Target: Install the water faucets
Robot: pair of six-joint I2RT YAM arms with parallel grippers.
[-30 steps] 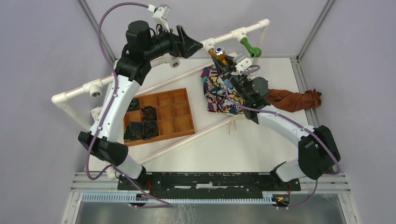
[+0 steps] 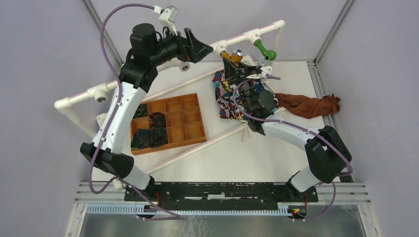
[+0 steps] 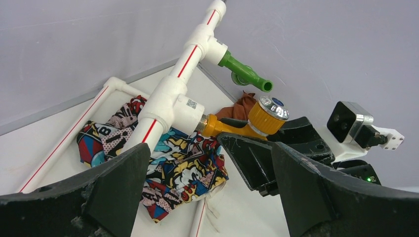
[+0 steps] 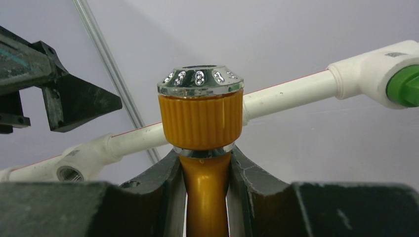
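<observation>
A yellow faucet (image 3: 267,118) with a chrome cap meets the middle tee (image 3: 188,113) on the raised white pipe, some metal thread showing between them. My right gripper (image 2: 232,64) is shut on the yellow faucet's body, which stands upright in the right wrist view (image 4: 202,123). A green faucet (image 2: 264,49) sits in the tee to the right. My left gripper (image 2: 195,47) hangs open left of the yellow faucet, near the pipe, with nothing between its fingers.
An empty tee socket (image 4: 69,173) is further left on the pipe. Below are a compartmented wooden tray (image 2: 190,128) with dark items, a patterned cloth (image 2: 225,98), a brown cloth (image 2: 311,103) and lower pipes.
My right arm and wrist have swung round slightly leftward, with the gripper still on the yellow faucet, whose cap has shifted slightly right. The left arm is almost still.
</observation>
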